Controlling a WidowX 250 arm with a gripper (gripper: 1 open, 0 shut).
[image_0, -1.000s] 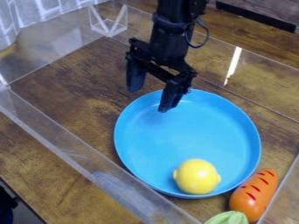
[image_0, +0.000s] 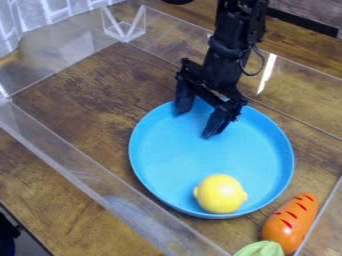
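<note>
The black gripper (image_0: 201, 112) is low over the back part of a blue plate (image_0: 181, 170), its two fingers angled down at the plate's rear. Nothing is between the fingers. A yellow lemon (image_0: 219, 193) sits toward the front of the plate.
A toy carrot (image_0: 290, 222) lies right of the plate at the front, beside a pale green item (image_0: 259, 248). Clear walls edge the wooden surface (image_0: 74, 100), which is bare to the plate's left.
The gripper has moved down and slightly right, onto the back of the plate. The plate and lemon appear shifted slightly left.
</note>
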